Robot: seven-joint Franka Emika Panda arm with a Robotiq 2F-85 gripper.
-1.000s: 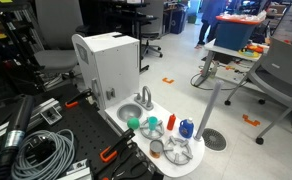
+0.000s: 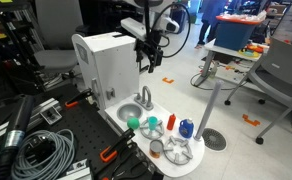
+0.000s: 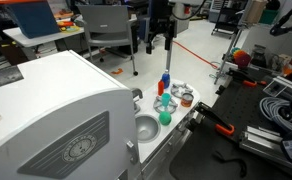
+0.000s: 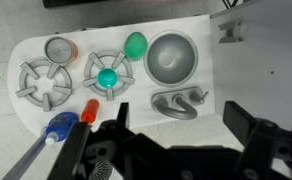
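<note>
High above a white toy kitchen counter [image 4: 136, 117], my gripper is open, and I see nothing between its fingers. Below it are a grey sink [image 4: 171, 58] with a faucet [image 4: 184, 101] and a green egg-like object [image 4: 135, 46] by the sink's rim. A teal cup [image 4: 107, 77] sits on one burner. Near the other burner stands a metal can [image 4: 60, 49]. A small red bottle [image 4: 90, 111] and a blue object [image 4: 61, 126] lie toward the counter's far side, both clear of the gripper in exterior view 1.
A white cabinet [image 2: 106, 65] rises at the counter's sink end. Along the near side runs a black table with orange-handled clamps [image 2: 108, 155] and a coiled cable [image 2: 43, 155]. A thin grey post [image 2: 207, 108] stands by the blue object.
The arm and gripper, out of sight in exterior view 1 about a second ago, have come into it and hang above the sink end. Objects on the counter have not moved.
</note>
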